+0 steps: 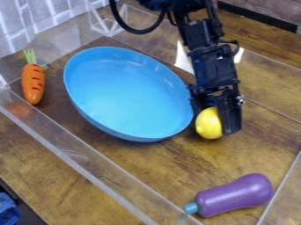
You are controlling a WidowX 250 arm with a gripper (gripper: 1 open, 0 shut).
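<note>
The black robot gripper [217, 105] reaches down from the top over a yellow object [210, 124] on the wooden table, just right of a large blue bowl [123, 92]. Its lower end is around the upper and right part of the yellow object; whether the fingers are closed on it is hard to tell.
An orange carrot [34, 83] lies at the far left, and a purple eggplant [233, 195] at the lower right. A white object [188, 57] sits behind the arm. Bare table [141, 171] shows in front of the bowl.
</note>
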